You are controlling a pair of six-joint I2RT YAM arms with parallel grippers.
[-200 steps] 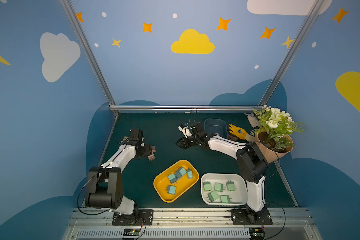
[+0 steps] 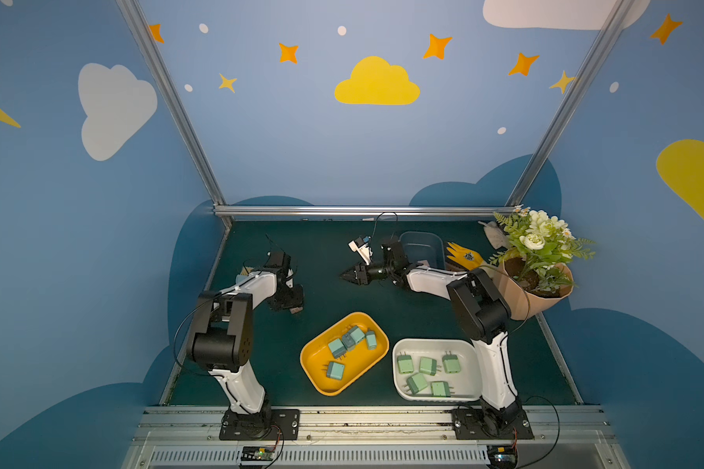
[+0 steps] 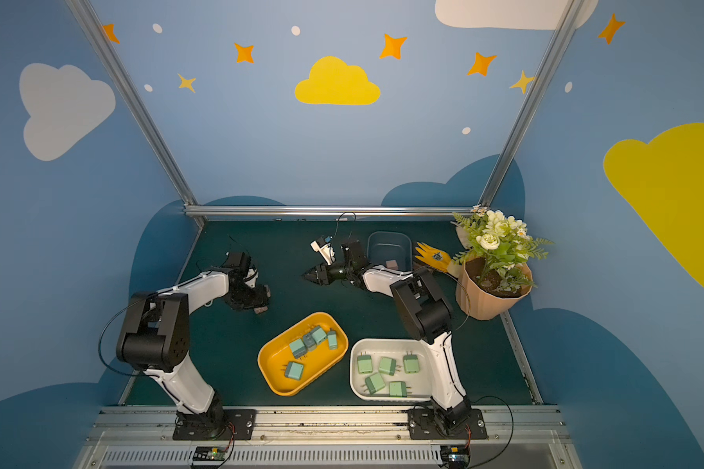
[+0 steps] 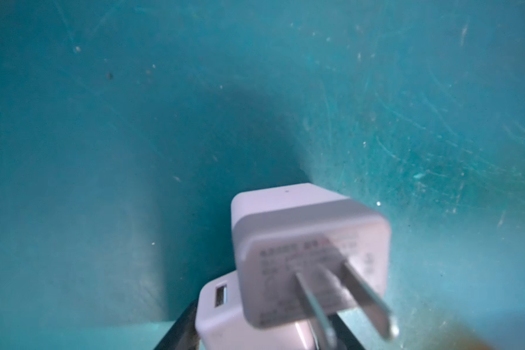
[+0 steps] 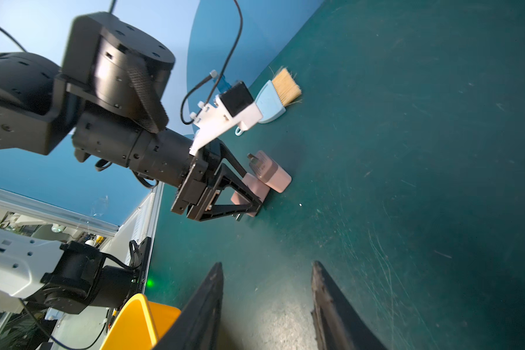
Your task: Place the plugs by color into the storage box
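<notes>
Two pale pink plugs lie on the table under my left gripper (image 2: 293, 303); the left wrist view shows the upper plug (image 4: 309, 239) with prongs up and the lower plug (image 4: 250, 315) partly hidden between the fingertips. The right wrist view shows the left fingers around the lower one; whether they grip it is unclear. My right gripper is open and empty above bare table. Blue-green plugs (image 2: 334, 371) lie in the yellow bin (image 2: 313, 351), green plugs (image 2: 428, 365) in the white bin (image 2: 465, 367). The navy bin (image 2: 421, 246) is at the back right, partly hidden.
A flower pot (image 2: 532, 301) and yellow gloves (image 2: 465, 254) stand at the right. A brush (image 5: 285, 86) lies at the left. The middle of the table is clear.
My left arm has reached farther out over the pink plugs, covering more of them. The right gripper has shifted slightly left, its upper arm slightly too.
</notes>
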